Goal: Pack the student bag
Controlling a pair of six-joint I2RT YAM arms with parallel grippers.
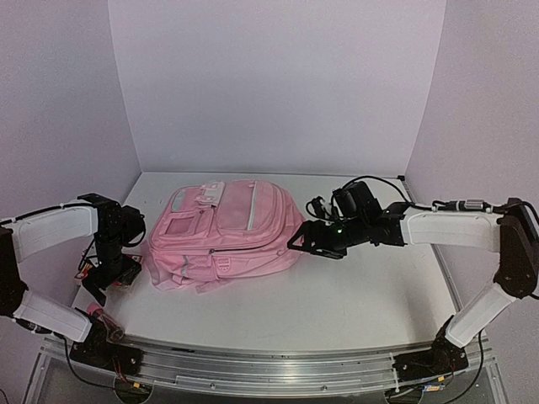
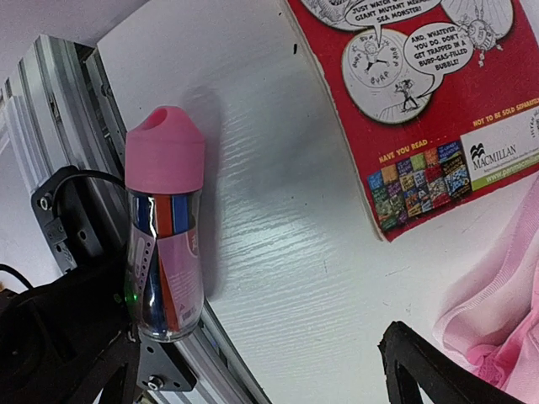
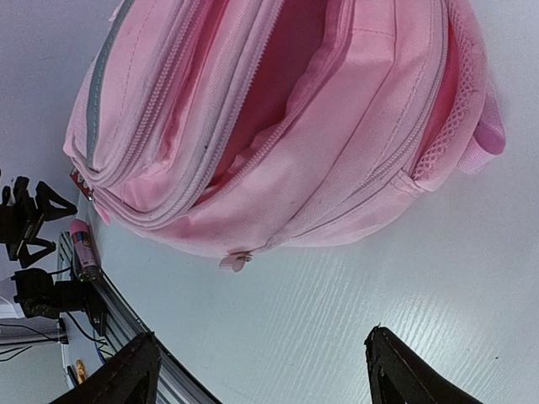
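The pink backpack (image 1: 232,227) lies on its side in the middle-left of the table; its main compartment gapes in the right wrist view (image 3: 278,93). A red book (image 2: 429,118) lies flat left of the bag, mostly hidden by the left arm in the top view. Near the front left edge is a pink-capped clear bottle (image 2: 166,160) with coloured sticks visible through it. My left gripper (image 1: 115,286) is open over the gap between book and bottle, holding nothing. At the bag's right end, my right gripper (image 1: 315,248) stands open and empty.
A metal rail (image 1: 269,358) runs along the table's front edge, and the bottle lies close to it. Bare table (image 1: 370,295) spreads across the right and front. Walls close in at the left, right and back.
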